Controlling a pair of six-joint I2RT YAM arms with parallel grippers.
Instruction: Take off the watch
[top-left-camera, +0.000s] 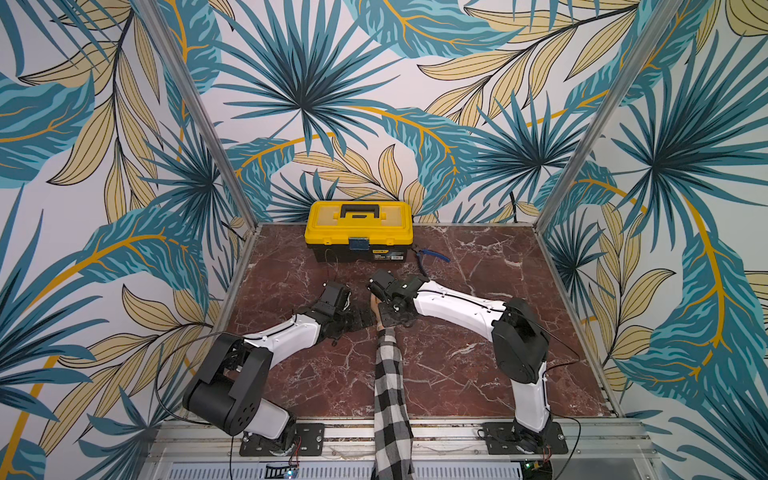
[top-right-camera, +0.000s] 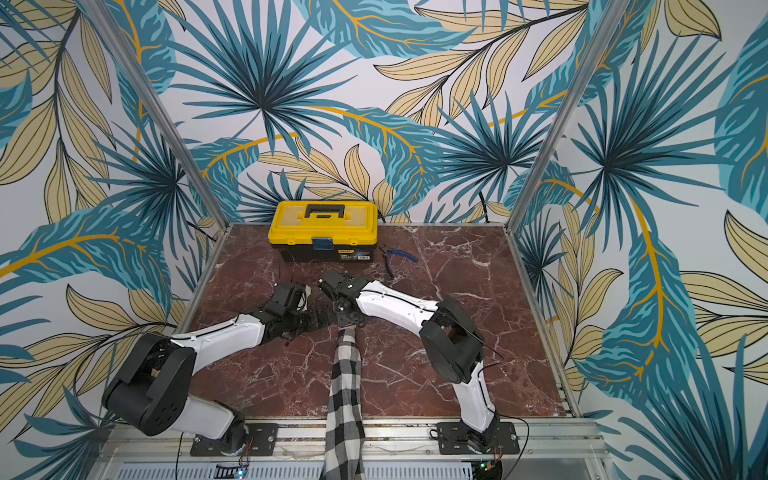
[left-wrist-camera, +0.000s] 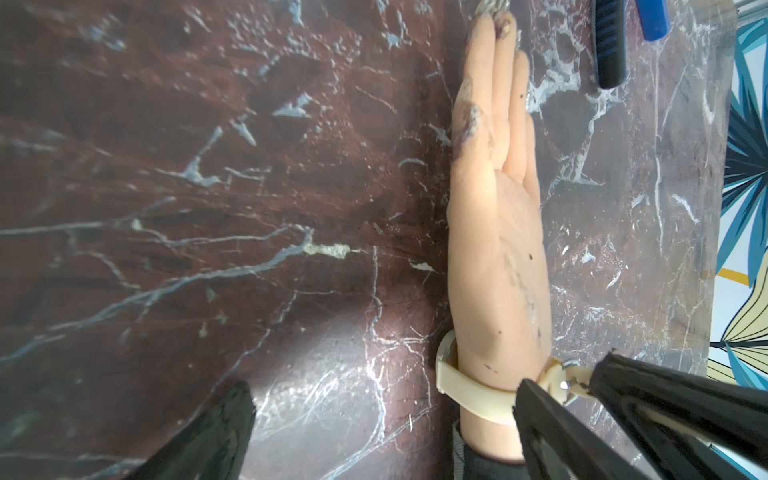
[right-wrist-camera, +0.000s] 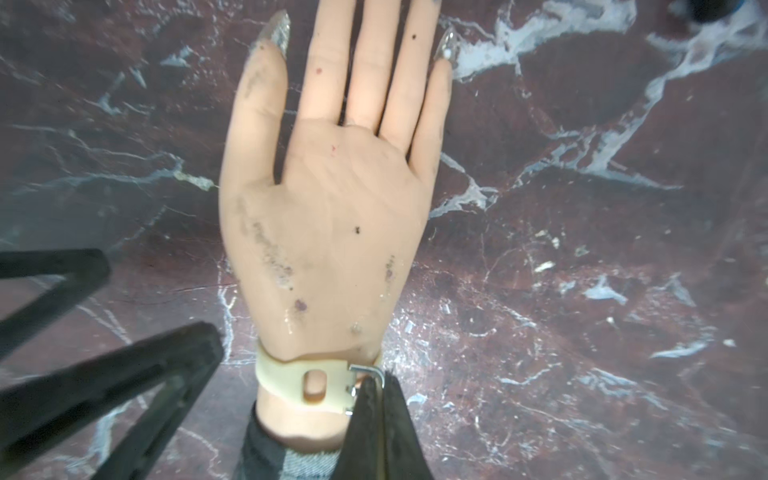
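A mannequin hand (right-wrist-camera: 328, 208) lies palm up, with a cream watch strap (right-wrist-camera: 288, 380) around its wrist and a metal buckle (right-wrist-camera: 366, 369) on the strap's right side. My right gripper is shut at that buckle. A thin cream strip shows between its fingers, and in the left wrist view a cream strap end runs to their tips. My left gripper stands open left of the wrist; its right finger (left-wrist-camera: 552, 436) overlaps the strap in view, and contact cannot be told. The watch's face is hidden under the wrist.
A plaid sleeve (top-left-camera: 392, 392) covers the forearm towards the front edge. Behind the hand stand a yellow toolbox (top-left-camera: 358, 224) and blue-handled pliers (top-left-camera: 432, 255). Both sides of the marble table (top-left-camera: 472, 376) are free.
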